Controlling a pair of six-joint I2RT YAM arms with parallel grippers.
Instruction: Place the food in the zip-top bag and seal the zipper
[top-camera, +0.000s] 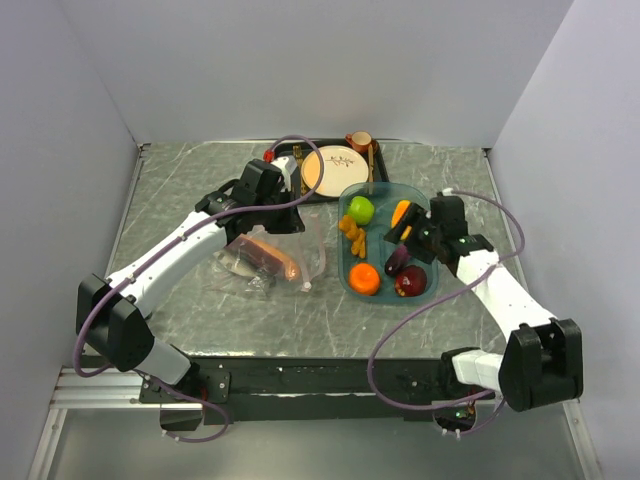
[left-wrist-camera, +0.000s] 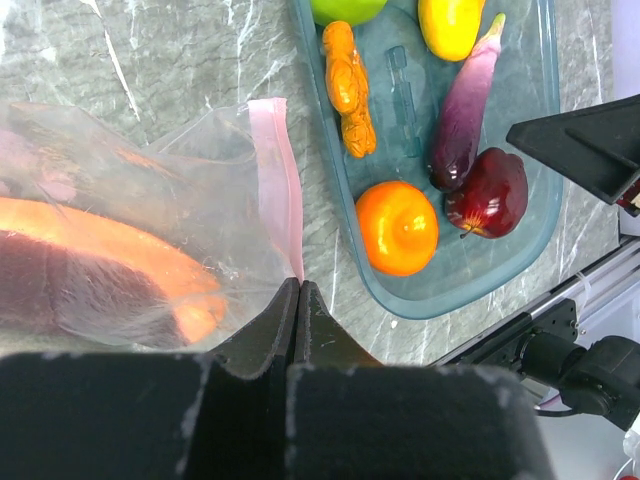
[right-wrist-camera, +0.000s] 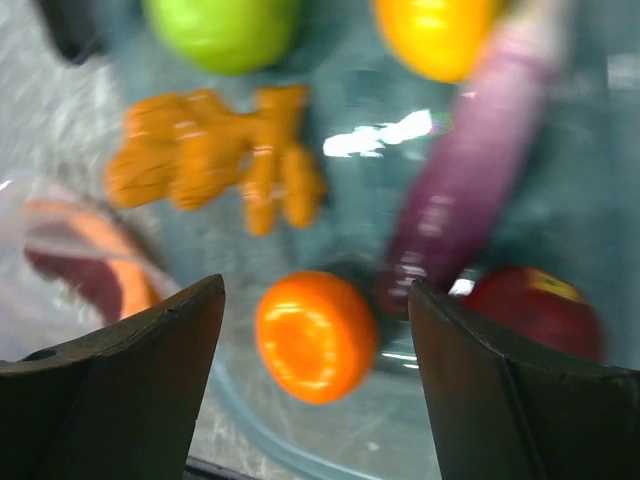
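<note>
A clear bag (top-camera: 255, 270) with pink zip edge (left-wrist-camera: 275, 190) holds long orange-and-brown food (left-wrist-camera: 140, 270). My left gripper is shut at the bag's opening; only a thin bit of film, if anything, is at its tips. My right gripper is open above the blue bin (top-camera: 352, 285), which holds an orange (left-wrist-camera: 395, 228), apple (left-wrist-camera: 485, 195), eggplant (left-wrist-camera: 460, 130), ginger-like root (left-wrist-camera: 350, 95), green fruit (top-camera: 360, 209) and yellow food (left-wrist-camera: 445, 20). The right wrist view is blurred.
A dark tray with a plate (top-camera: 334, 170) and a mug (top-camera: 359, 140) sits at the back. The counter (top-camera: 180, 175) is clear at back left and in front of the bag. Walls flank both sides.
</note>
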